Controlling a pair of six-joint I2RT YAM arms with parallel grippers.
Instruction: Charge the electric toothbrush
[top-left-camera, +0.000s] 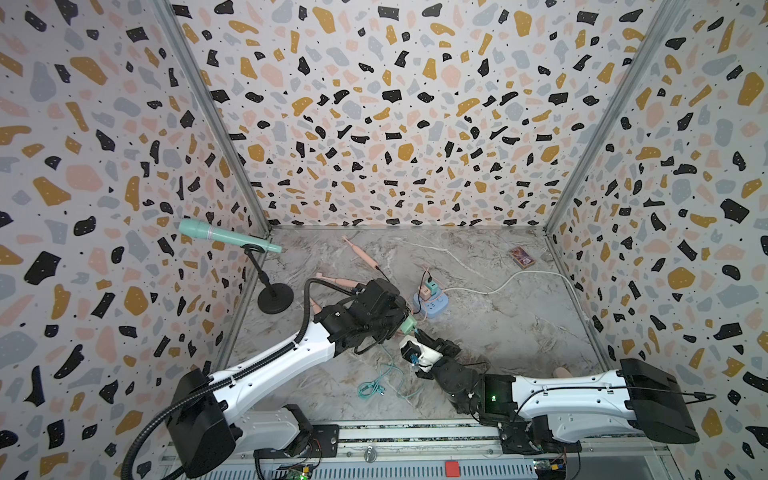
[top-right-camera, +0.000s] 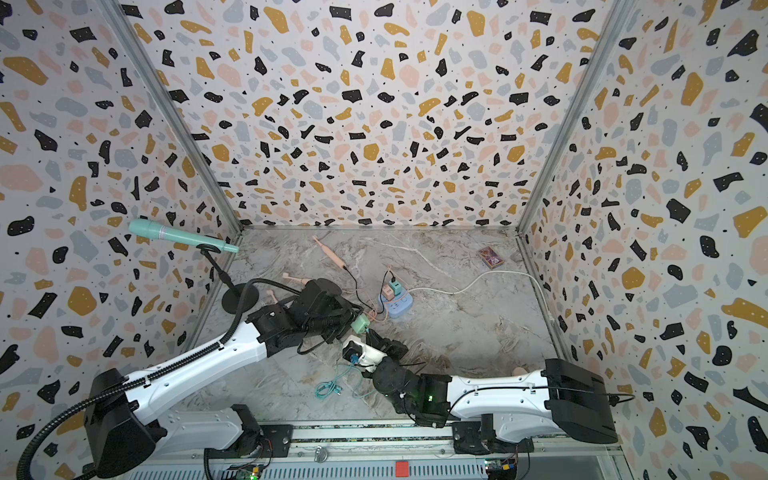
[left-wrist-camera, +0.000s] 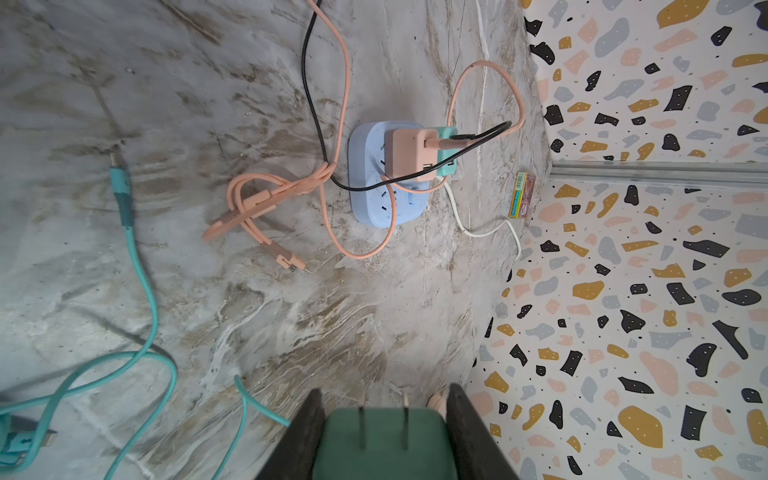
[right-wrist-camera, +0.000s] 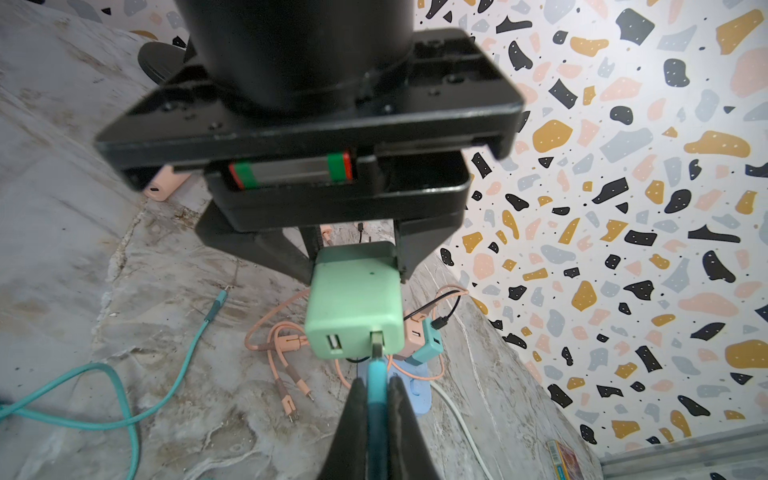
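Observation:
The mint-green charger block is clamped in my left gripper, its port face toward the right wrist camera; its two prongs show in the left wrist view. My right gripper is shut on the teal cable's plug (right-wrist-camera: 377, 384). The plug's metal tip is at the right-hand port of the block, with some metal visible; how deep it sits I cannot tell. The left port (right-wrist-camera: 334, 342) is empty. A mint-green microphone (top-left-camera: 228, 234) rests on a black stand (top-left-camera: 274, 297) at the left.
A blue power strip (left-wrist-camera: 376, 192) carries pink and teal adapters with black and pink cables. The teal cable's small-plug end (left-wrist-camera: 121, 188) lies on the marble table. Pink brushes (top-left-camera: 360, 252) lie behind the left arm. The table's right side is mostly clear.

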